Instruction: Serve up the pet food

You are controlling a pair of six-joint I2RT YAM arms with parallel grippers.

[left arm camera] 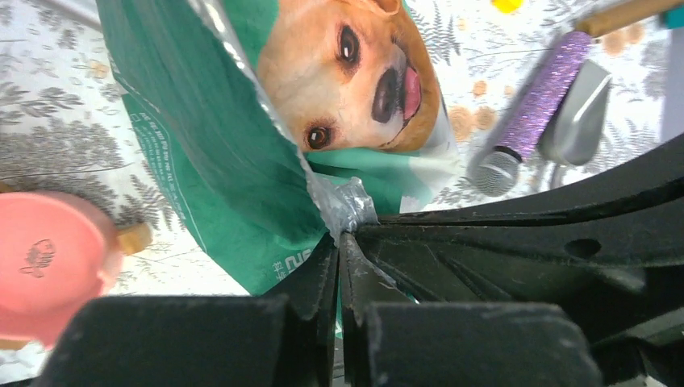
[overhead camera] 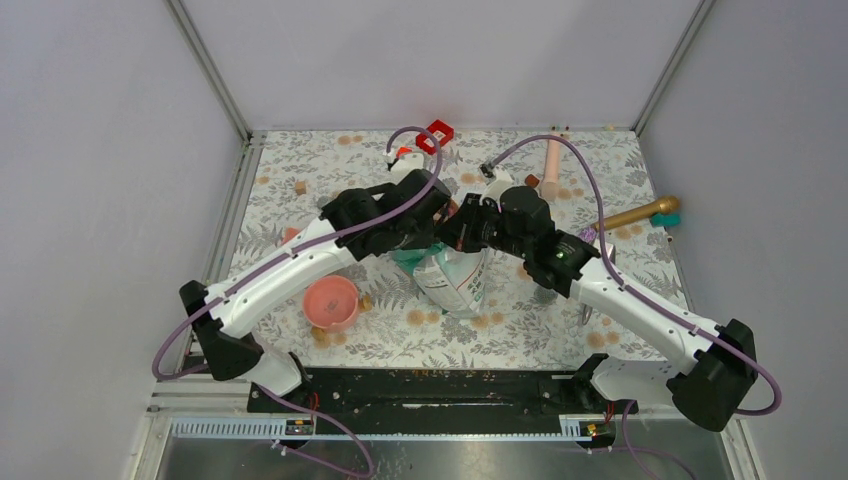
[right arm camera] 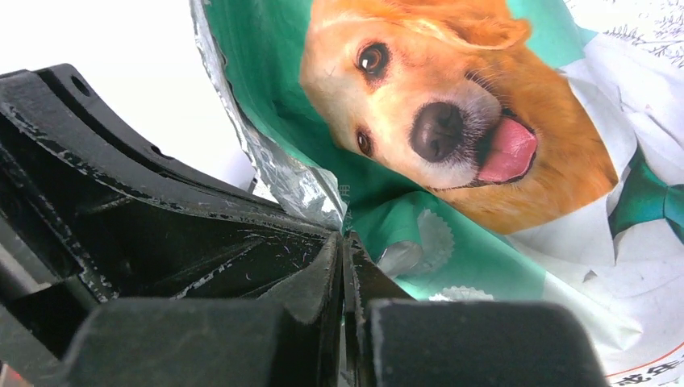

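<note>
The green pet food bag (overhead camera: 450, 280) with a dog's face (left arm camera: 355, 81) stands at the table's centre, mostly under the arms in the top view. Its crinkled silvery top edge (left arm camera: 347, 201) runs to where both grippers meet. My left gripper is shut at that edge, the foil between or against its fingertips. My right gripper is shut at the same edge, close against the other gripper; whether foil lies within its fingers is hard to tell. A pink bowl (overhead camera: 330, 300) sits left of the bag.
At the right lie a purple microphone (left arm camera: 539, 97), a metal scoop (left arm camera: 579, 113) and a brass-coloured rod (overhead camera: 630, 215). A red box (overhead camera: 435, 137) and a pale roller (overhead camera: 552, 165) are at the back. Some open table shows at the front.
</note>
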